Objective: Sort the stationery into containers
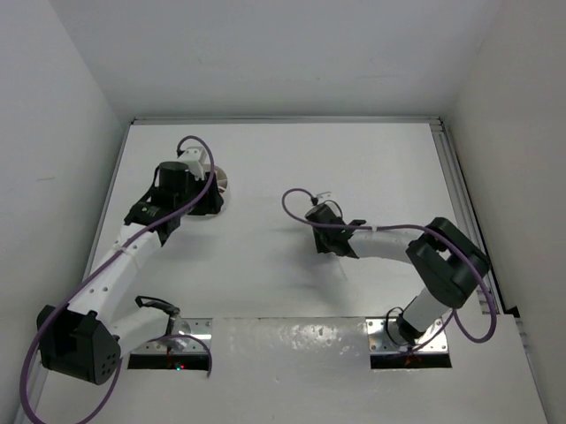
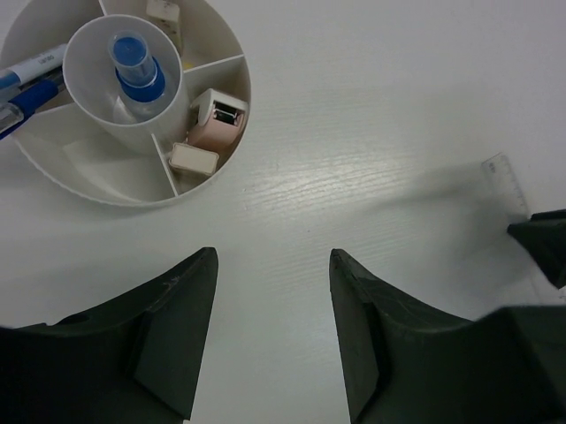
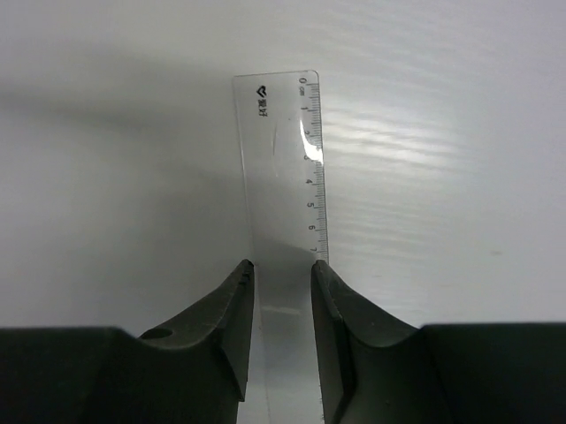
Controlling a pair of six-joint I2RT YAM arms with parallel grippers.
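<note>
In the right wrist view a clear ruler (image 3: 283, 159) runs lengthwise between the fingertips of my right gripper, which is shut on its two long edges. The ruler's end with the zero mark sticks out ahead of the fingers. Nothing lies between the parted fingers of my left gripper, which is open beside a round white divided container (image 2: 133, 205). Two pens (image 2: 37, 95) lie in its left part. A blue-capped clear bottle (image 2: 137, 69) stands in the centre cup. A pink sharpener (image 2: 215, 121) and a pale eraser (image 2: 193, 159) share the right compartment.
A small pale block (image 2: 164, 19) sits in the container's upper compartment. The white table (image 1: 265, 177) is bare between the arms and to the far right. Walls stand on both sides and behind.
</note>
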